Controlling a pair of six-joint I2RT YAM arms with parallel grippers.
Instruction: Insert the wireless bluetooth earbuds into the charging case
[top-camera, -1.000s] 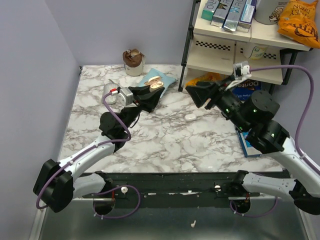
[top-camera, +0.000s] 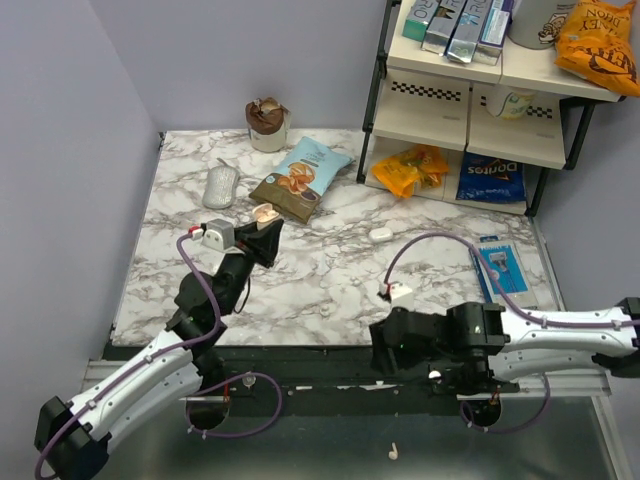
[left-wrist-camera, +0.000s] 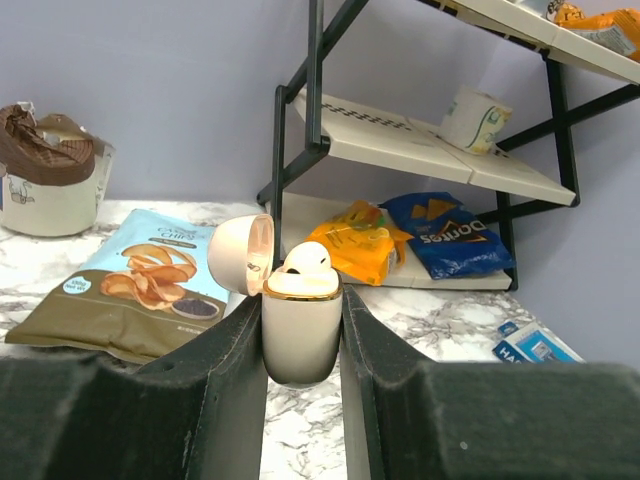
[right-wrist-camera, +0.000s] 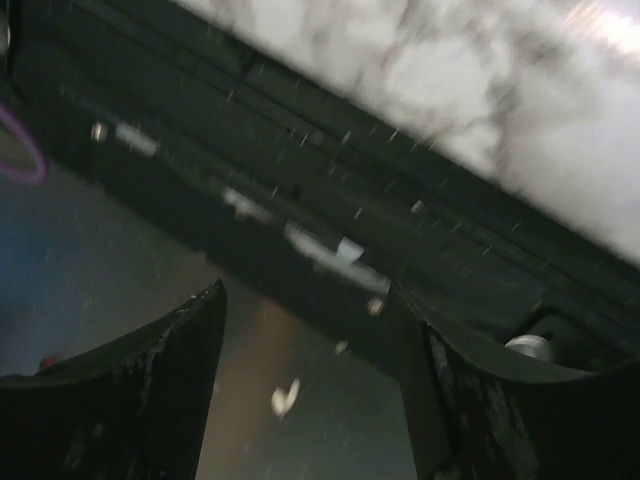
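My left gripper (top-camera: 266, 228) is shut on the charging case (left-wrist-camera: 301, 335), held up over the left part of the table. The case lid (left-wrist-camera: 241, 252) is flipped up, and one white earbud (left-wrist-camera: 308, 258) shows inside; the other slot cannot be made out. A small white earbud (top-camera: 393, 452) lies on the floor, beyond the table's front edge. In the right wrist view it appears below and between the fingertips. My right gripper, blurred in the top view near that edge, stands open and empty, well above the earbud.
A white oval object (top-camera: 381, 235) lies mid-table, and a blue-brown chips bag (top-camera: 303, 178) lies behind the case. The shelf rack (top-camera: 425, 104) stands back right. A dark rail (top-camera: 320, 362) runs along the front edge. Much of the marble tabletop is bare.
My right arm has swung from near the case down toward the front edge, its fingers staying open. The left arm drew back leftward with the case. The floor earbud has shifted slightly.
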